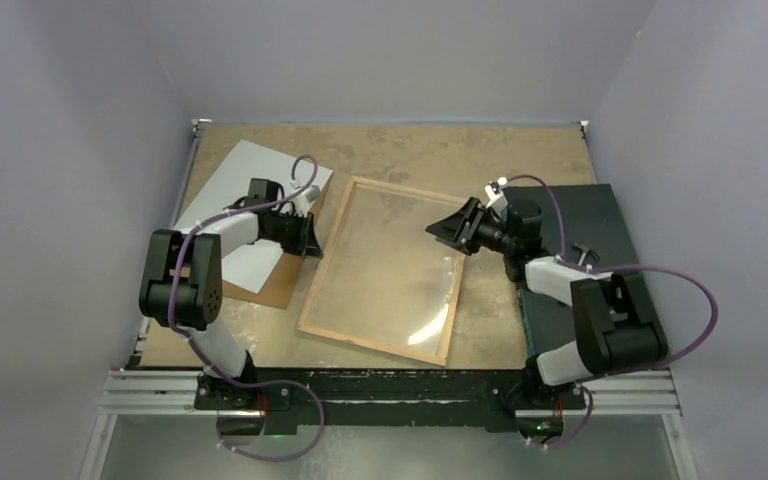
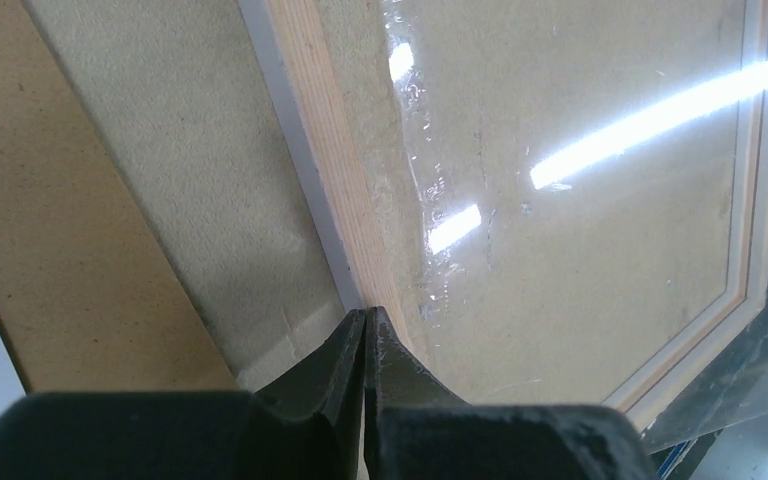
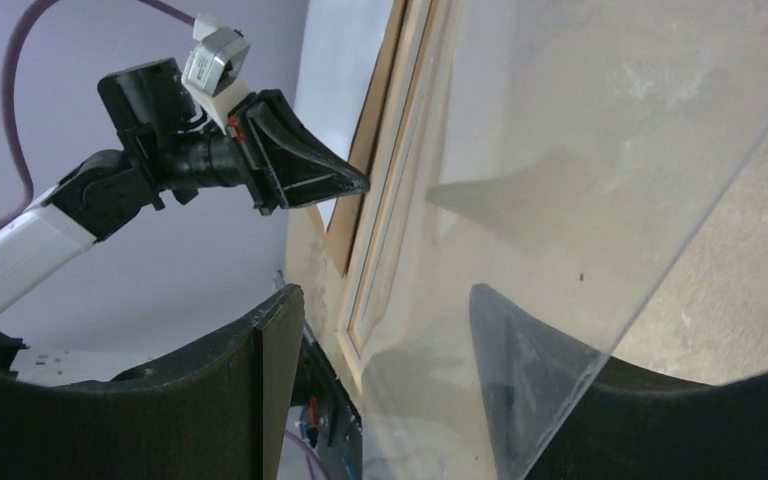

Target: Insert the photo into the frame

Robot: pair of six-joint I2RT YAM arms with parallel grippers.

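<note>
The wooden frame [image 1: 370,344] lies slightly turned in the middle of the table, a clear sheet [image 1: 385,260] over its inside. My left gripper [image 1: 317,254] is shut at the frame's left rail [image 2: 338,160], its fingertips against or just above the wood, nothing visible between them. At the upper right rail, my right gripper [image 1: 448,226] stands open. In the right wrist view the clear sheet [image 3: 520,230] rises toward that gripper, and its right finger [image 3: 510,350] shows through the plastic. Which thing is the photo, I cannot tell.
A white sheet [image 1: 248,262] lies on a brown board [image 1: 282,283] at the left, partly beneath my left arm. On the right is a dark panel [image 1: 600,335], under the right arm. Bare table [image 1: 410,150] shows behind the frame.
</note>
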